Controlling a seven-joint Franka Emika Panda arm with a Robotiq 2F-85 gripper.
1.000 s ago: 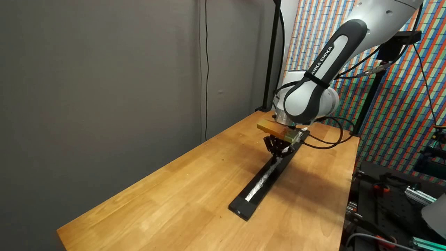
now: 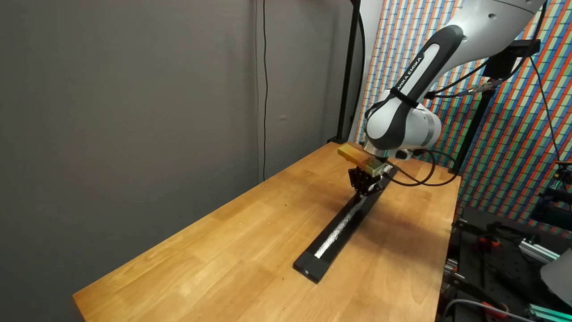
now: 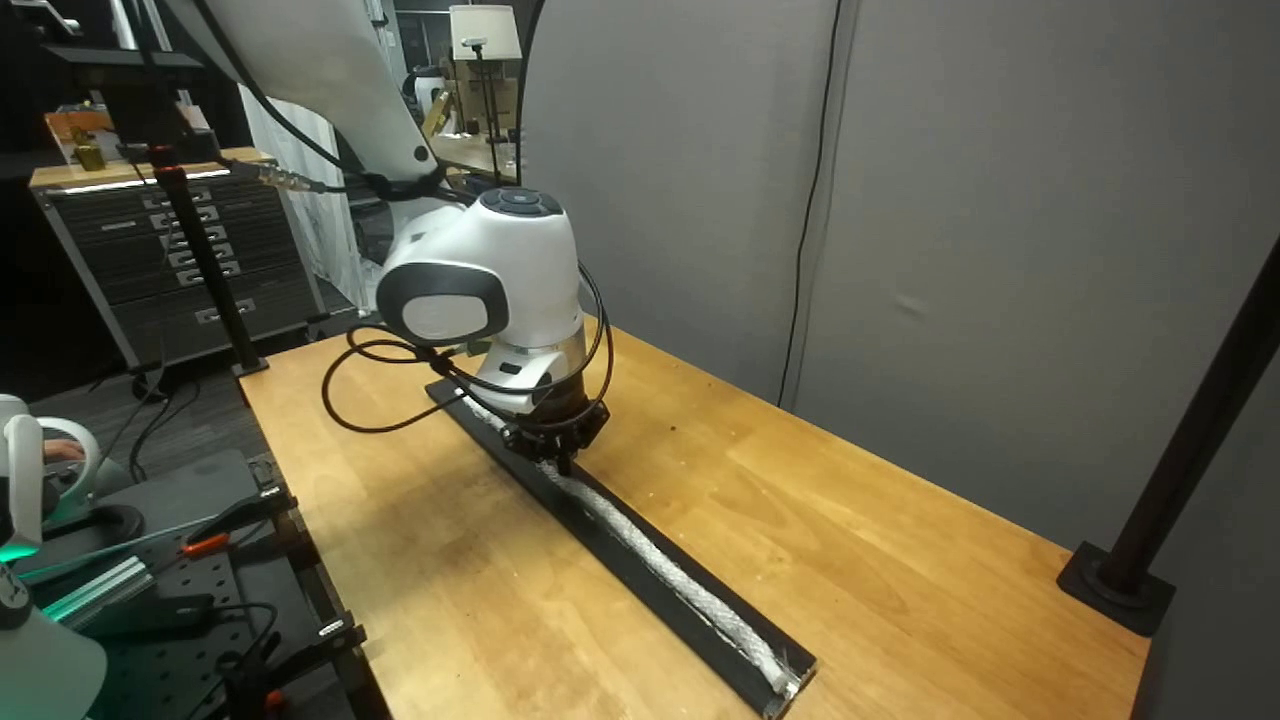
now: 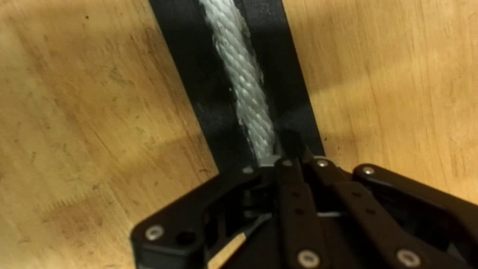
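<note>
A long black strip (image 2: 311, 261) lies flat on the wooden table, with a whitish braided rope (image 3: 662, 562) running along its middle. My gripper is over the strip, fingers pointing down, and appears shut in the wrist view. Its fingertips are close above or touching the strip beside the rope; contact cannot be told. Nothing shows between the fingers. In the wrist view the rope runs from the top edge down to the gripper, which hides the part beyond.
The table (image 2: 225, 252) is clear on both sides of the strip. A grey partition (image 3: 1032, 240) borders one long edge, and a black post (image 3: 1182, 480) stands at a table corner. A cable loop (image 3: 372, 396) hangs beside the wrist.
In exterior view 1 my arm and gripper have shifted a little to the right and up the picture, along the strip toward its far end. The strip has not visibly moved.
</note>
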